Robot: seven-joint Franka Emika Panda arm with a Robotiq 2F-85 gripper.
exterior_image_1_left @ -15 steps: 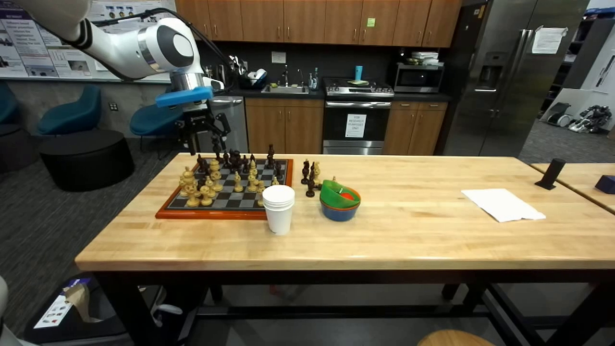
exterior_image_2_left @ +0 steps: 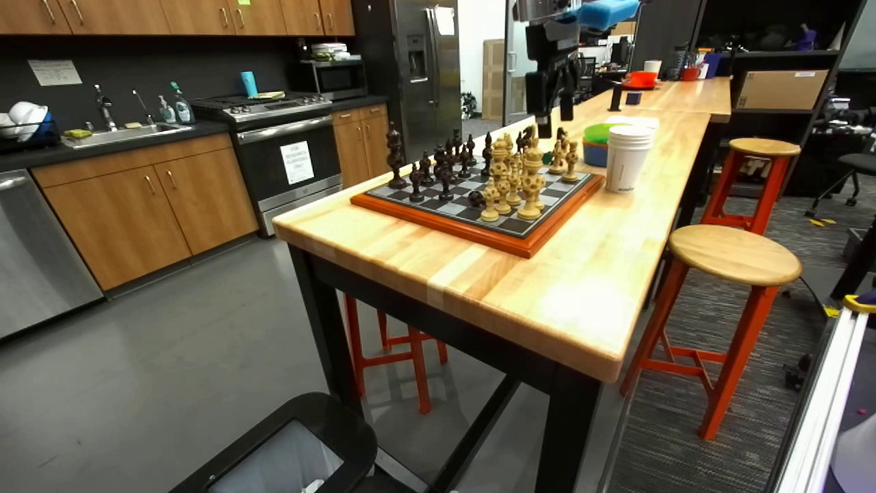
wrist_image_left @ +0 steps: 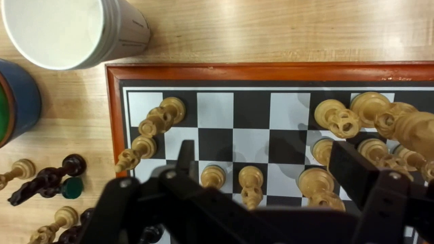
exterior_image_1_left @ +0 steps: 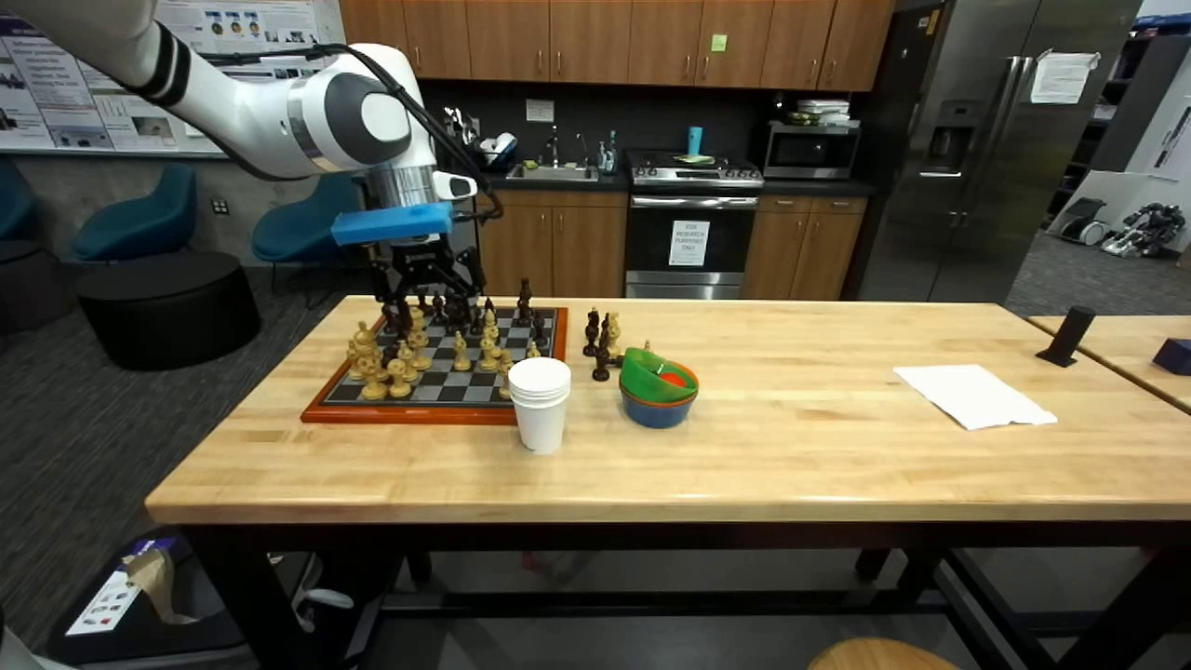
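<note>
My gripper [exterior_image_1_left: 433,292] hangs over the chessboard [exterior_image_1_left: 447,413], which has a red-brown wooden frame. In the wrist view its black fingers [wrist_image_left: 353,173] stand wide apart, so the gripper is open and holds nothing. Below and between them show pale carved pieces: a small one [wrist_image_left: 251,183], another [wrist_image_left: 213,176] to its left and a larger one [wrist_image_left: 319,187] to the right. More pale pieces crowd the board's right part there. Dark pieces [exterior_image_2_left: 444,171] stand on the far side in exterior view 2, where one dark piece [exterior_image_2_left: 476,198] seems to lie on its side.
A stack of white cups [exterior_image_1_left: 541,415] stands by the board's near right corner. Beside it are nested bowls [exterior_image_1_left: 659,413], blue outside with a green one tilted on top. Several loose pieces [exterior_image_1_left: 600,363] stand right of the board. White paper [exterior_image_1_left: 973,396] lies farther right; much tabletop is bare.
In exterior view 1, the arm and gripper have shifted right and somewhat lower, now covering part of the board's far side. The pieces, cups and bowls look unmoved.
</note>
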